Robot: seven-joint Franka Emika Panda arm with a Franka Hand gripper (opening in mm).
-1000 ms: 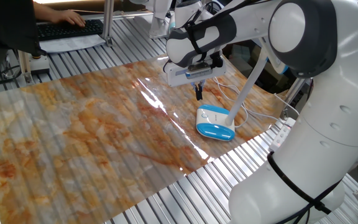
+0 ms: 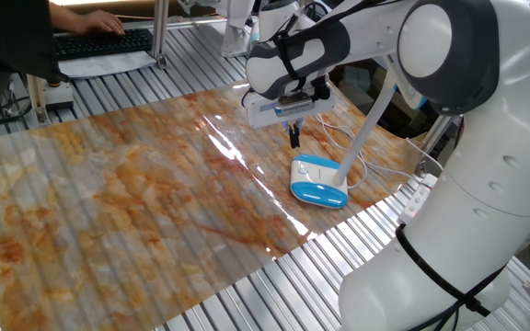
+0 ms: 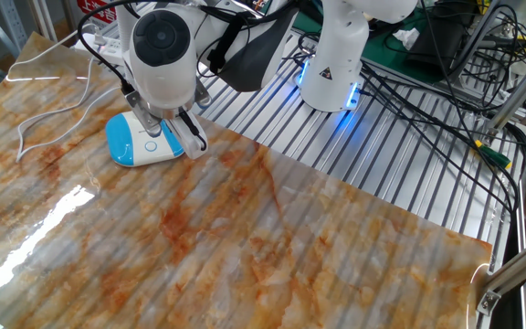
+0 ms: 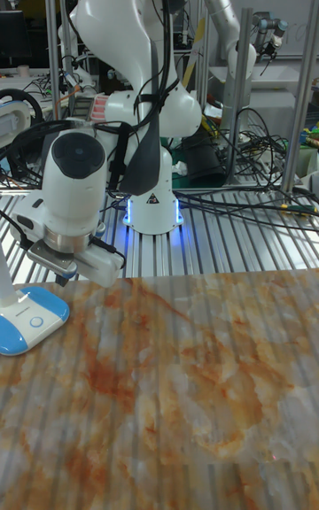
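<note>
A desk lamp with a white and blue base (image 2: pixel 318 182) stands upright on the marble-patterned sheet. Its white post (image 2: pixel 368 129) rises beside my arm, and its upper part is partly hidden behind the arm. My gripper (image 2: pixel 294 138) hangs just above and beside the base, on the side of its round button, pointing down. Its dark fingers are together, with nothing visible between them. In exterior view 2 the hand covers part of the lamp base (image 3: pixel 133 142); in exterior view 3 the base (image 4: pixel 34 321) lies at the left edge, below the hand.
A white cable (image 2: pixel 362 158) curls on the sheet behind the lamp. The marble-patterned sheet (image 2: pixel 127 216) is otherwise bare, with wide free room away from the lamp. Someone's hand rests at a keyboard (image 2: pixel 99 44) beyond the far side.
</note>
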